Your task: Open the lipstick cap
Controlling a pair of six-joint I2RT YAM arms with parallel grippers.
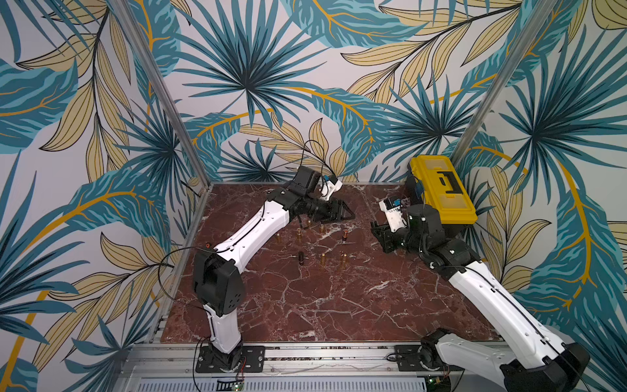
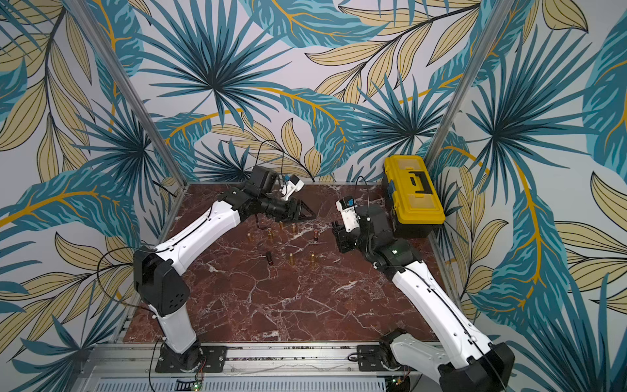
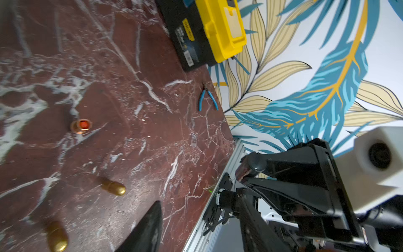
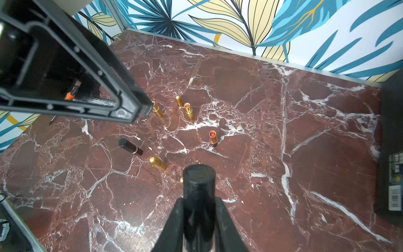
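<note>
My right gripper (image 1: 380, 236) is shut on a black lipstick (image 4: 199, 189), whose round dark end points out past its fingers (image 4: 178, 222). From the left wrist view, the same black lipstick (image 3: 251, 164) juts from the right gripper's tips above the table. The left gripper (image 1: 345, 210) stands open across from it, a gap apart, with nothing between its fingers. One left finger (image 4: 134, 107) looms at upper left in the right wrist view. Whether a cap seam lies between the right fingers is hidden.
Below stand several gold lipstick pieces (image 4: 157, 163), an uncapped red lipstick (image 4: 213, 136) and another black lipstick (image 4: 130, 146). A yellow-lidded toolbox (image 1: 444, 189) fills the back right corner; blue pliers (image 3: 207, 96) lie near it. The front of the table is bare.
</note>
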